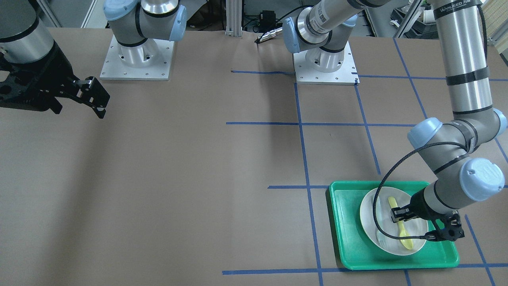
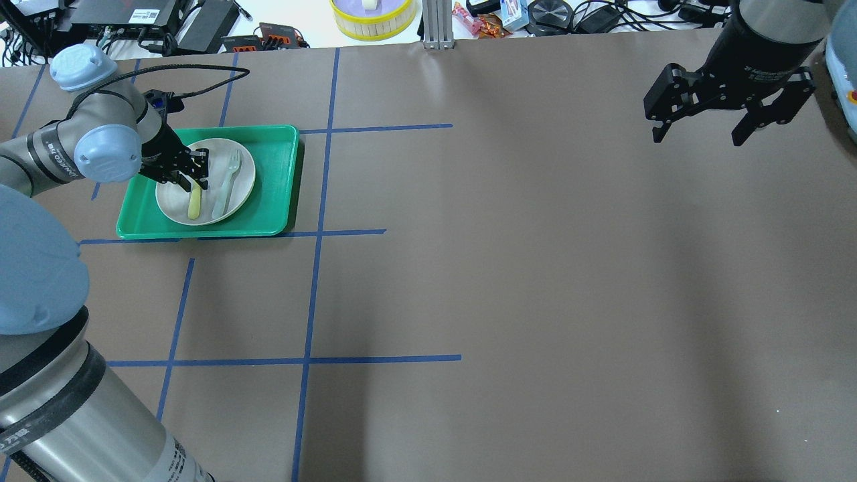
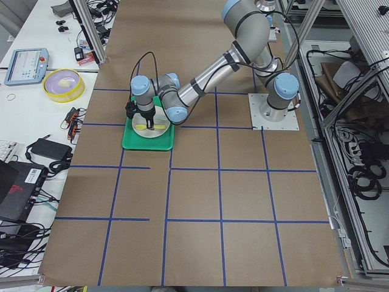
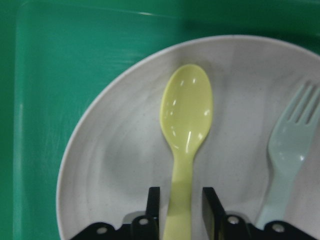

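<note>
A white plate (image 4: pixel 120 165) lies in a green tray (image 1: pixel 343 224), holding a yellow spoon (image 4: pixel 186 115) and a pale mint fork (image 4: pixel 292 145). My gripper hangs low over the plate, open, its fingers either side of the spoon's handle with gaps visible. The fork lies to the right of the spoon in the wrist view; in the top view, the gripper hides part of the spoon.
Another arm's black gripper (image 2: pixel 727 100) hangs over the table, away from the tray. The two arms' bases stand at the back in the front view. The taped tabletop (image 1: pixel 200 190) beside the tray is clear.
</note>
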